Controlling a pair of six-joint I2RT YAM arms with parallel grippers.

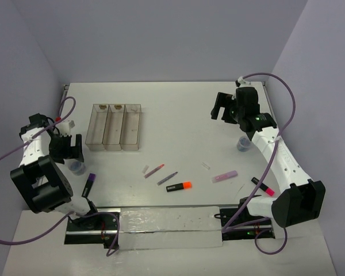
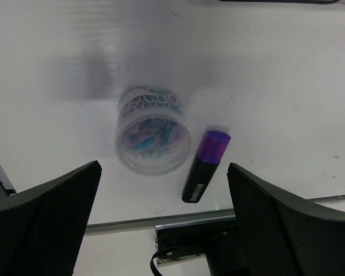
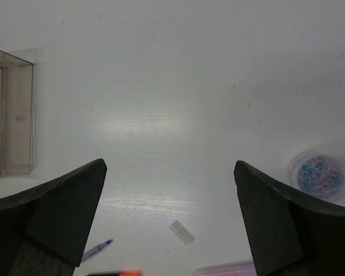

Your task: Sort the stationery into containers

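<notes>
Near the left edge, my left gripper (image 1: 69, 149) hangs open above a clear round tub (image 2: 153, 144) of coloured clips; a black marker with a purple cap (image 2: 204, 167) lies beside the tub, and neither is held. My right gripper (image 1: 218, 113) is open over the bare right side, nothing between its fingers. A second clip tub (image 3: 319, 175) stands to its right. The clear three-part container (image 1: 113, 127) looks empty of stationery. At the front lie a red pen (image 1: 154, 171), a purple pen (image 1: 167, 178), an orange-capped marker (image 1: 179, 187), a pink bar (image 1: 225, 176) and a pink-capped marker (image 1: 263, 186).
Two small pale pieces, one left (image 1: 145, 169) and one right (image 1: 206, 165), lie near the pens. Free table stretches between the container and my right gripper. Walls close in at both sides, and a long rail runs just below the markers.
</notes>
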